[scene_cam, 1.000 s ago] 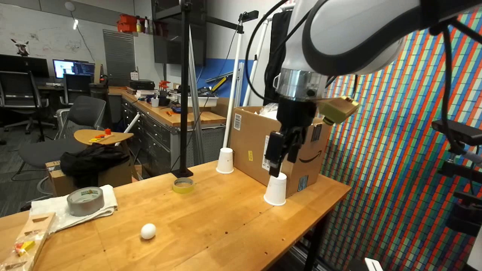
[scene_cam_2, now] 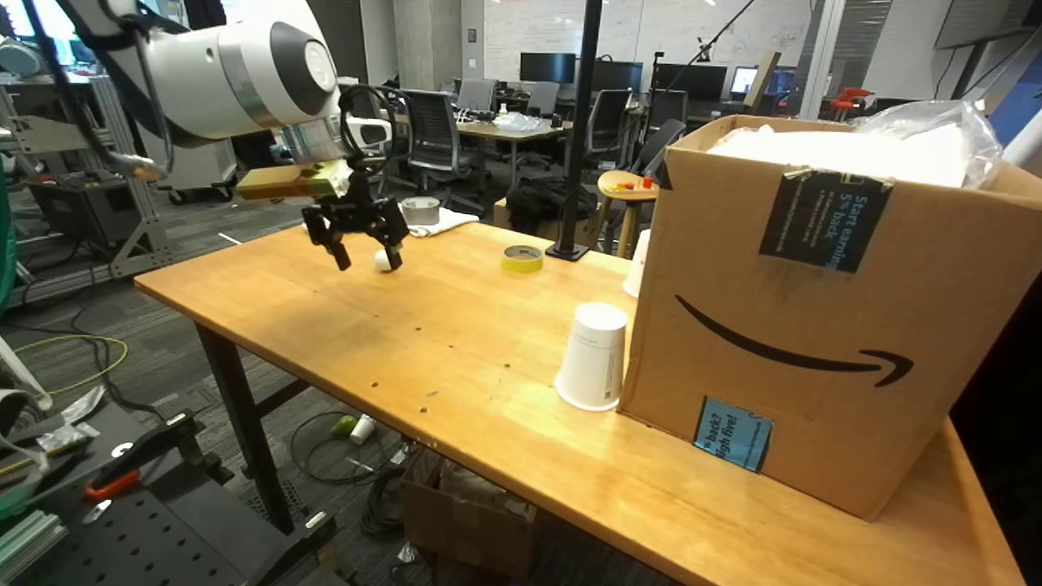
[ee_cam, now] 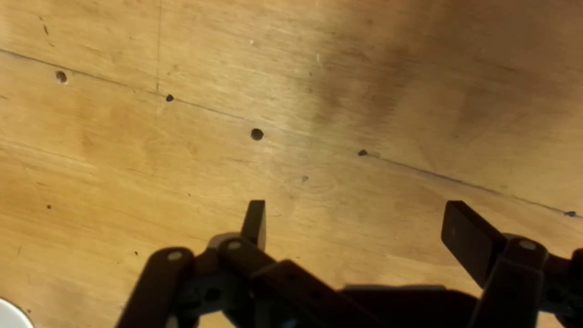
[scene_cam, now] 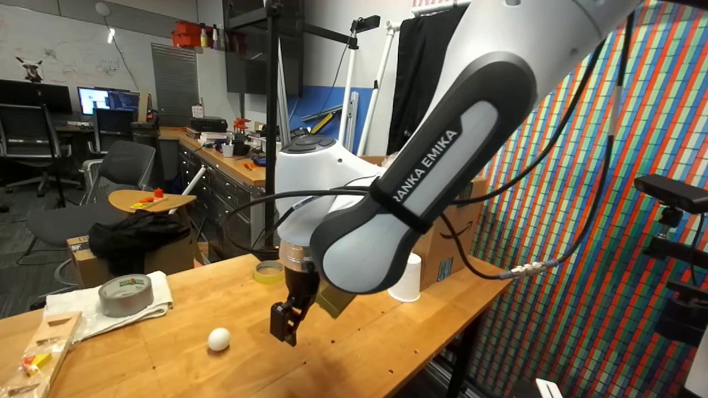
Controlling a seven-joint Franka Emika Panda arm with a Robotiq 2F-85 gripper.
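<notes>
Over the wooden table (scene_cam: 252, 365), my gripper (scene_cam: 285, 325) points down, to the right of a white ball (scene_cam: 219, 339). Exterior view 2 shows the gripper (scene_cam_2: 368, 258) with its two fingers spread, and the ball (scene_cam_2: 382, 260) appears behind one fingertip. In the wrist view the gripper is wide open, with only bare tabletop visible between its fingers. A white curved edge (ee_cam: 11, 317) shows at the lower left there; I cannot tell what it belongs to.
A white cup (scene_cam_2: 592, 356) stands upside down beside the large cardboard box (scene_cam_2: 781, 322); another cup (scene_cam_2: 637, 264) is partly hidden behind it. Yellow tape (scene_cam_2: 523, 259) lies near the black post. Grey tape (scene_cam: 125, 296) rests on a white cloth (scene_cam: 159, 292). The table's middle is clear.
The arm has swung left and lower in exterior view 1, away from above the cup by the box toward the ball. The ball and the near cup have not moved.
</notes>
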